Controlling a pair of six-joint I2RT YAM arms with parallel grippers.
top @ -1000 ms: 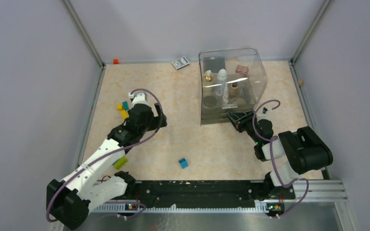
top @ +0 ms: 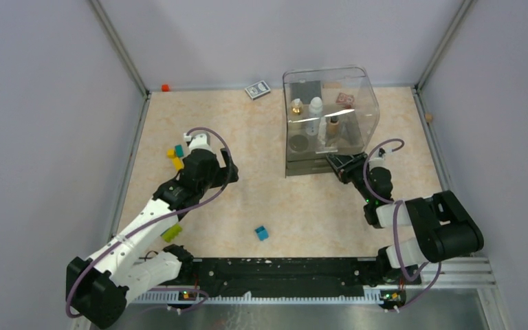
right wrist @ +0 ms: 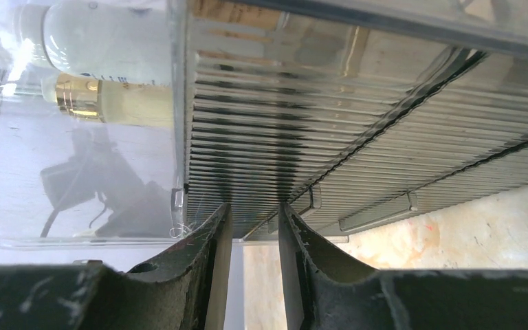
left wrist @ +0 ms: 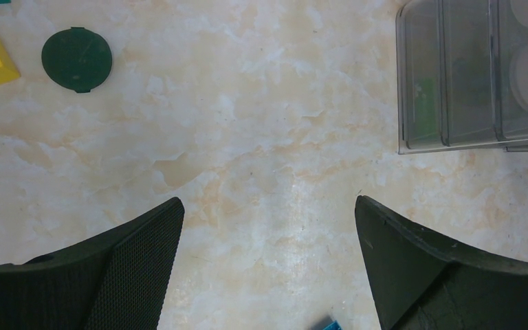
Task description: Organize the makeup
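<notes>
A clear makeup organizer (top: pixel 323 130) stands at the back right with bottles and jars inside. Behind its lid in the top view are a white bottle (top: pixel 315 110) and a gold-topped bottle (top: pixel 297 110). My right gripper is at the front drawers, low on the organizer, fingertips close together with a narrow gap against the ribbed drawer fronts (right wrist: pixel 282 151); whether they touch a handle I cannot tell. My left gripper hangs open over bare table, left of the organizer, nothing between its fingers.
Yellow and teal blocks (top: pixel 177 163) and a green block (top: pixel 172 232) lie at the left, a blue block (top: pixel 261 232) front centre. A dark green round lid (left wrist: pixel 75 58) is on the table. The middle is largely clear.
The right arm's body has shifted, and its gripper stays at the organizer's lower front, slightly moved. The organizer has shifted very slightly. The left arm is still.
</notes>
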